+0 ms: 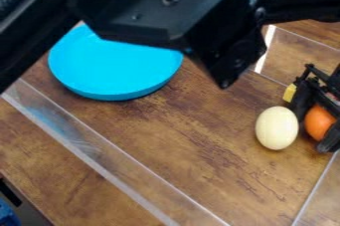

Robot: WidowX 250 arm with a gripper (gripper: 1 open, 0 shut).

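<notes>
My black gripper is at the right edge, low over an orange ball, its fingers around it and partly out of frame; whether they are closed on it is unclear. A cream round ball lies just left of the orange one, and a small yellow object peeks out behind the fingers. A round blue plate sits at the upper left, partly under the dark arm.
Clear plastic strips or walls run along the left and right of the wooden surface. The middle of the wood is clear. A dark blue item shows at the bottom left.
</notes>
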